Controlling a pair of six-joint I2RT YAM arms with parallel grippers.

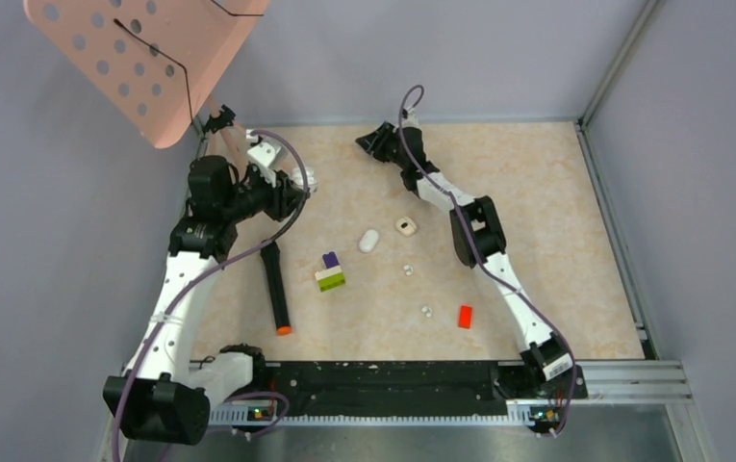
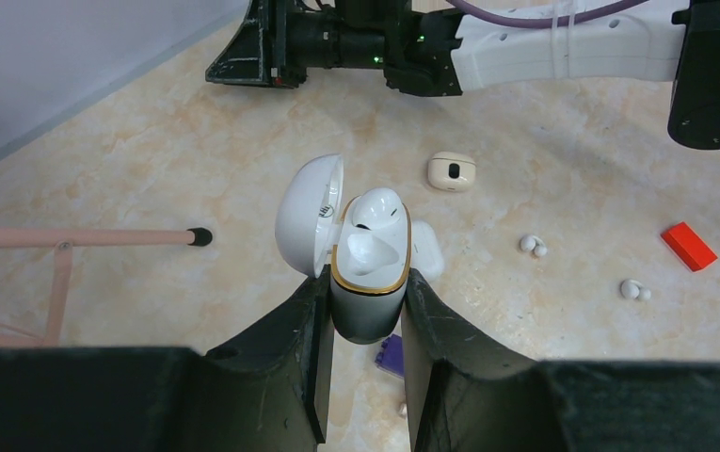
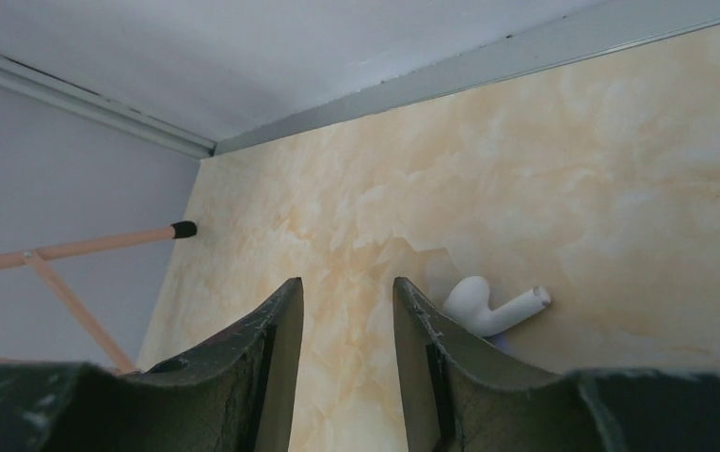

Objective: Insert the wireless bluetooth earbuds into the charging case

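In the left wrist view my left gripper is shut on the white charging case (image 2: 367, 254), whose lid is open and upper bay shows. My right gripper is part open, low over the back of the table, nothing between its fingers; a white earbud (image 3: 488, 306) lies just beside its right finger. Other small white earbuds (image 1: 408, 269) lie on the front middle of the table.
A white oval case (image 1: 368, 241), a cream case (image 1: 405, 226), toy bricks (image 1: 330, 279), a red block (image 1: 465, 317) and a black microphone (image 1: 275, 289) lie about. A pink stand (image 1: 152, 58) fills the back left.
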